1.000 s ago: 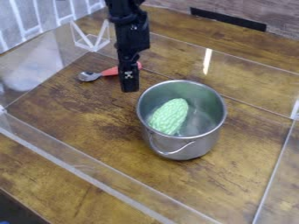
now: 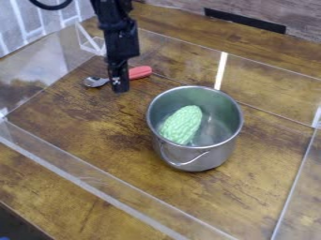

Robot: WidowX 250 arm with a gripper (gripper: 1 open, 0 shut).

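The black gripper (image 2: 118, 82) reaches down from the top of the view, its fingertips just beside a spoon (image 2: 96, 82) with a red handle (image 2: 141, 72) lying on the wooden table at the upper left. The gripper looks shut; whether anything is between its fingertips is too small to tell. A grey metal pot (image 2: 216, 141) with a wire handle stands right of centre, holding a light green textured oblong object (image 2: 182, 125).
The wooden table (image 2: 88, 159) is clear at the lower left and to the right of the pot. Transparent edges or panels run along the left and right sides.
The gripper has moved left, from near the pot's rim toward the spoon. The pot and the green object have not visibly moved.
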